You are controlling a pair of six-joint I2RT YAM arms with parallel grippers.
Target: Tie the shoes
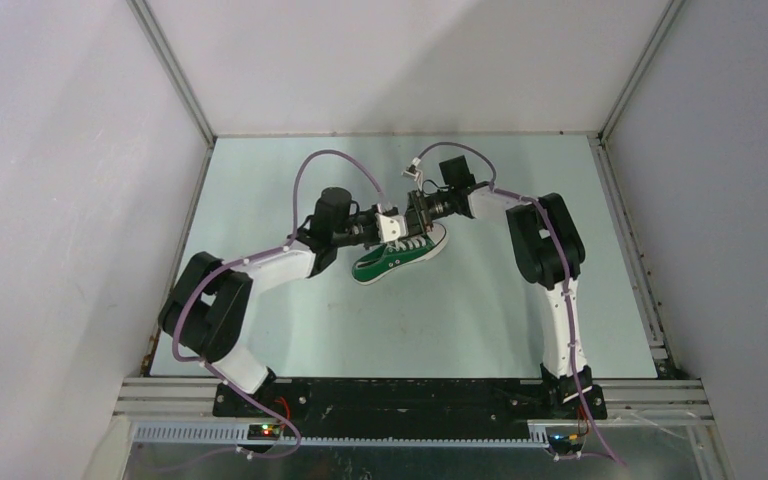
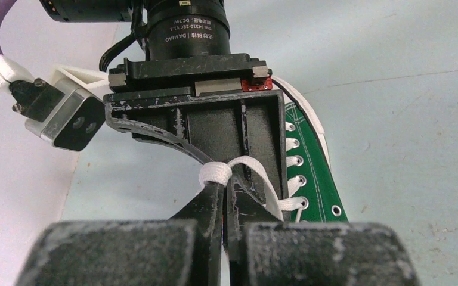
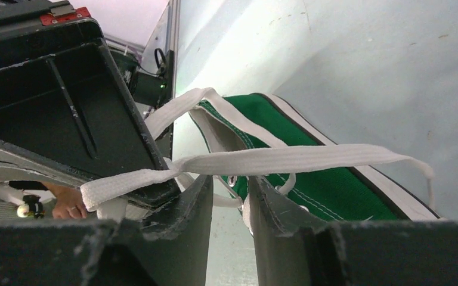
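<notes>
A green sneaker (image 1: 385, 262) with white laces lies at mid-table beneath both grippers. In the left wrist view my left gripper is shut at a white lace (image 2: 215, 171), which is wrapped at its fingertips, beside the right gripper's black body; the eyelet row (image 2: 300, 161) shows behind. In the right wrist view my right gripper stands part open below a lace band (image 3: 280, 159) stretched across above its fingertips, with the shoe's green side (image 3: 334, 190) behind. Whether lace lies between the right fingers is unclear.
The pale table (image 1: 380, 330) is clear around the shoe, with white walls at back and sides. Both arms meet closely over the shoe, their wrists nearly touching.
</notes>
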